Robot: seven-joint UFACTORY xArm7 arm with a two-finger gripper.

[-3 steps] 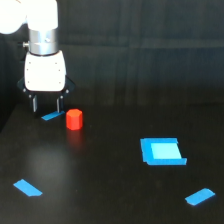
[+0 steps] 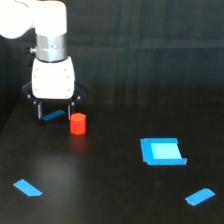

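Observation:
My gripper (image 2: 54,104) hangs at the upper left under the white arm housing, its two dark fingers apart with nothing seen between them. Just to its lower right, a red hexagonal block sits on the dark table. A square outlined in blue tape with a pale center (image 2: 164,151) lies at the right of the table.
Blue tape strips lie on the table (image 2: 112,185): one (image 2: 28,187) at the front left, one (image 2: 200,196) at the front right, and another (image 2: 54,114) behind the gripper. The middle and front are clear.
My gripper has moved right and slightly down, closer to the red block. The block has moved slightly right and toward the front.

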